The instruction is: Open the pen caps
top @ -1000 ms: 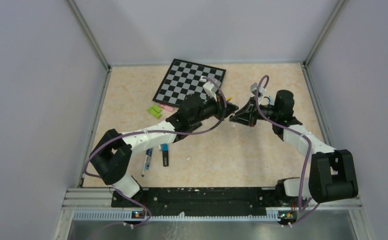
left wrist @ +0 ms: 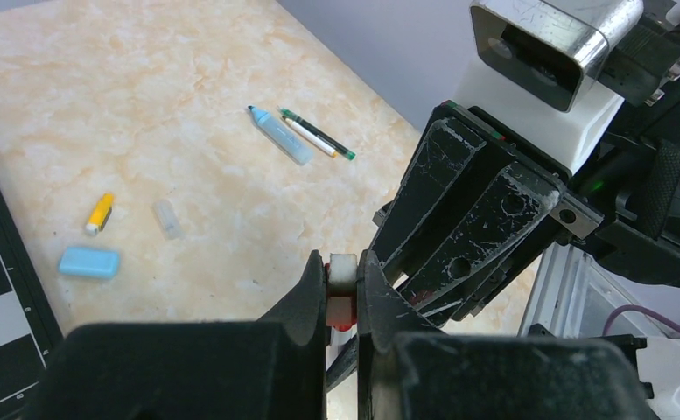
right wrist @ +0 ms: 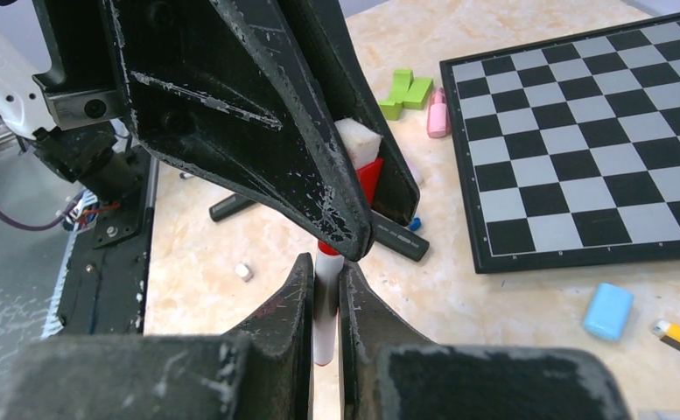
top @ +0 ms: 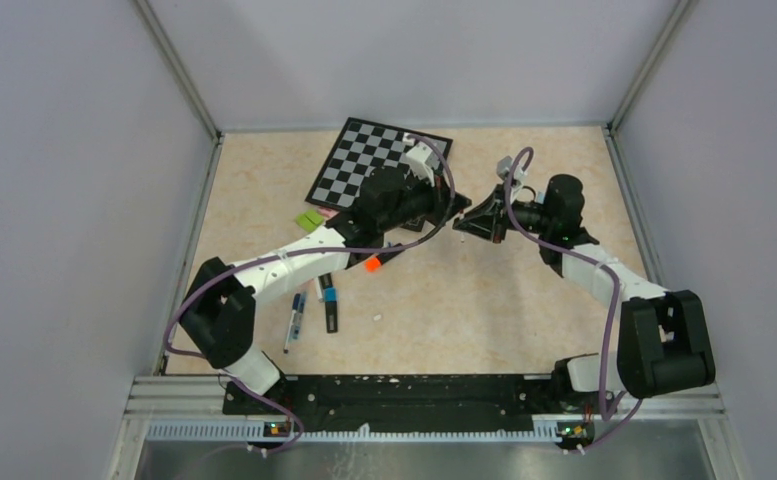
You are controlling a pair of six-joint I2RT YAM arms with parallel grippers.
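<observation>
Both grippers meet at one white-and-red pen above the table, right of the chessboard. My left gripper is shut on the red cap [left wrist: 340,310], whose white end shows between its fingertips. My right gripper grips the white barrel [right wrist: 324,319] lower down. In the right wrist view, red still shows at the top of the barrel, right beside the left fingers [right wrist: 323,197]; whether cap and barrel are joined there is hidden. Lying elsewhere are a blue-and-black marker [top: 331,312], an orange-ended marker [top: 373,264] and a light blue marker [left wrist: 281,136].
The chessboard [right wrist: 581,140] lies behind the left gripper. A light blue block [left wrist: 89,262], a yellow piece [left wrist: 100,213] and green blocks [right wrist: 406,94] are scattered around. Two thin pens lie at the left. The table's right front is mostly clear.
Both grippers have shifted slightly left and toward the back together, staying close to each other. The orange-ended marker shows more from under the left arm.
</observation>
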